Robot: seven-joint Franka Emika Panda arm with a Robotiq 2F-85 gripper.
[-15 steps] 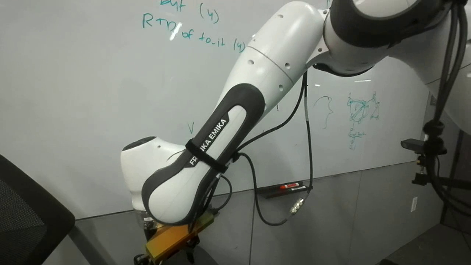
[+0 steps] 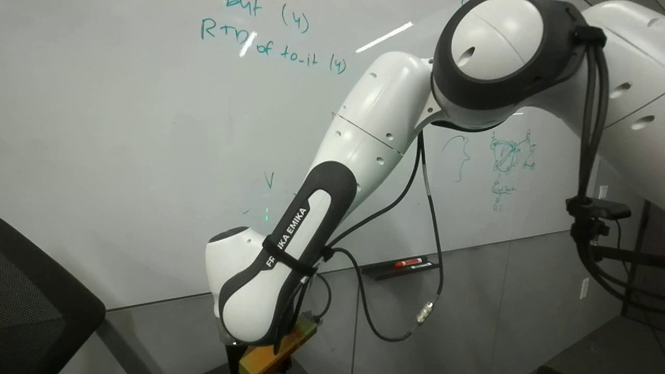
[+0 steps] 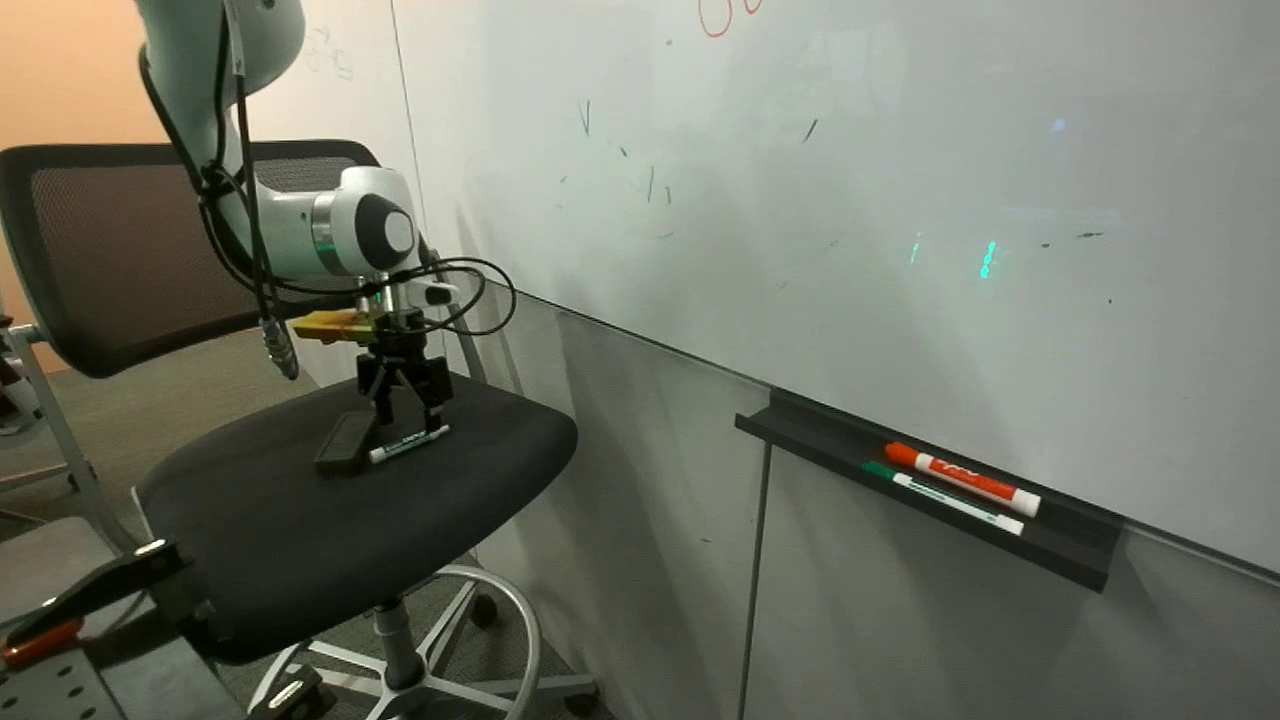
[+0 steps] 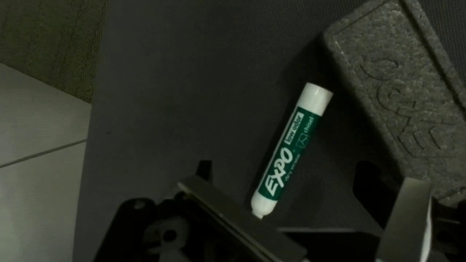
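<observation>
On the black chair seat (image 3: 360,528) lies a white and green Expo marker (image 4: 290,148), tilted across the wrist view. Just above the seat, my gripper (image 3: 408,416) points down at the marker (image 3: 409,445), fingers apart. Seen from the wrist, the open gripper has one finger (image 4: 240,218) on each side of the marker's lower end, with nothing held. Whether a fingertip touches the seat I cannot tell. In exterior view 1 the gripper's fingers are out of frame.
A dark grey eraser block (image 4: 402,87) lies right of the marker, close to my right finger. The whiteboard wall (image 3: 636,408) stands beside the chair. Its tray (image 3: 780,430) carries a red marker (image 3: 960,478) and a green-capped marker (image 3: 948,500). The chair's mesh back (image 3: 108,240) rises behind.
The arm has come down, and its wrist has shifted to the right in exterior view 1.
</observation>
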